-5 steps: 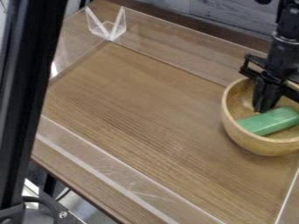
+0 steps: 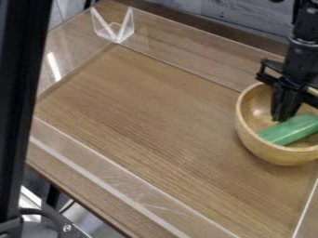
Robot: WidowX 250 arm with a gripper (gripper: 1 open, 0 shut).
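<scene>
A round wooden bowl sits at the right edge of the view. In it lies a green oblong object. The black gripper reaches down from the top right into the bowl, its fingertips beside the green object's upper end. It looks shut, and I see nothing held between its fingers, though their tips are partly hard to make out.
The wooden table is clear across its middle and left. Clear strips run along its back and front, with a clear bracket at the back left. A dark part, likely of the robot's arm, shows at the left edge.
</scene>
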